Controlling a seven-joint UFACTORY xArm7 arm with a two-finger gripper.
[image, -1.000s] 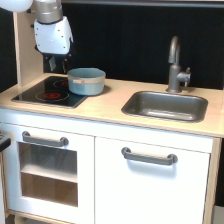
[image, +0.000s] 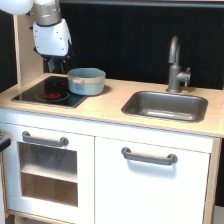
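Note:
At the back left of the counter, a blue-grey pot (image: 87, 84) stands upright at the right edge of the black stove top (image: 46, 97). My white arm comes down from the upper left. Its dark gripper (image: 57, 67) is above the back of the stove, just left of the pot. The fingers blend into the dark background, so whether they touch the pot's near side or have anything between them is unclear.
A steel sink (image: 165, 114) with a dark faucet (image: 176, 70) is set into the right side of the wooden counter (image: 112, 106). Counter space between pot and sink is clear. White cabinet doors (image: 148, 190) with grey handles are below.

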